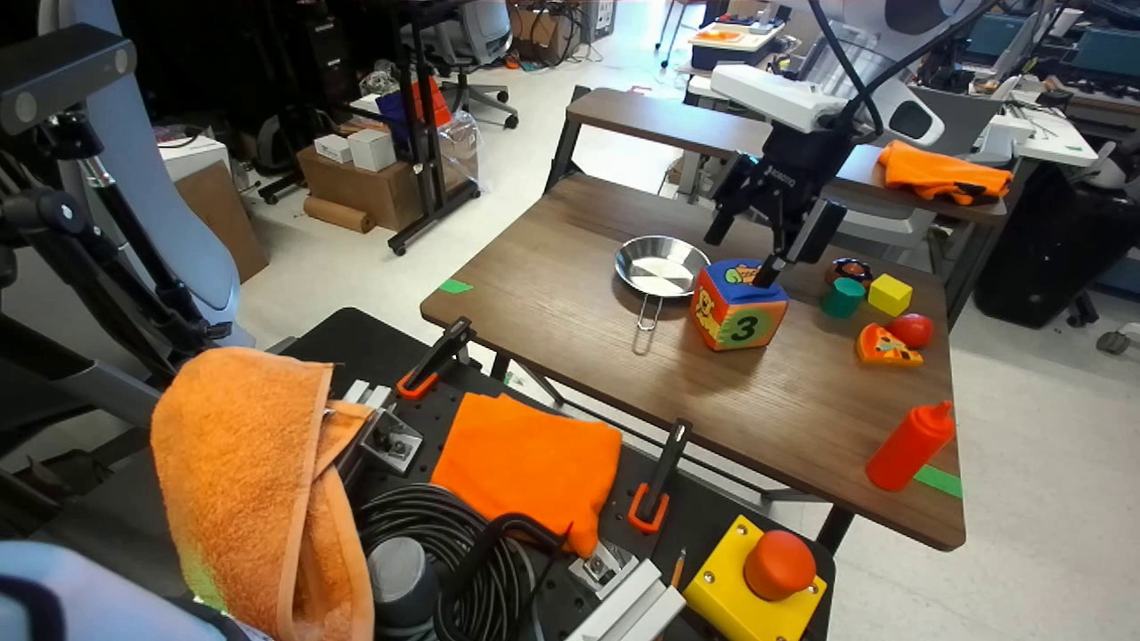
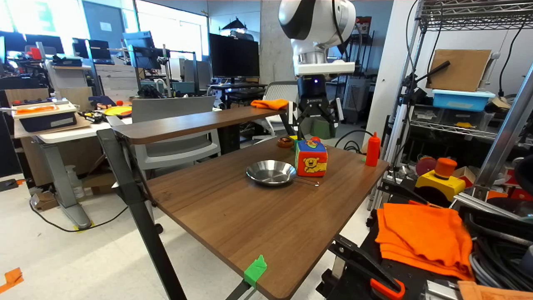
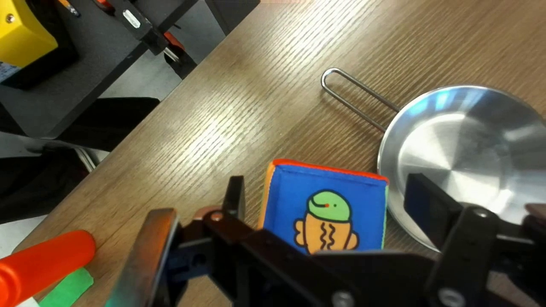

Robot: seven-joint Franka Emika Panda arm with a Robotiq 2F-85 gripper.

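Observation:
A soft cube [image 1: 739,306] with a blue top, a "3" side and a bear side sits on the brown table. My gripper [image 1: 739,256] is open just above and behind it in exterior view 1, its fingers spread wide. From the wrist, the cube's blue top [image 3: 327,204] shows between the fingers of the gripper, its near edge hidden by the gripper body. Nothing is held. A steel pan [image 3: 455,148] lies right beside the cube, its wire handle pointing along the table; one finger [image 3: 432,207] overlaps the pan's rim in the wrist view.
A red squeeze bottle [image 1: 910,445] stands near the table's corner. Behind the cube are a green cup [image 1: 843,298], a yellow block [image 1: 889,295], a red ball-shaped toy [image 1: 911,330] and a toy pizza slice [image 1: 887,346]. The table's left part is clear.

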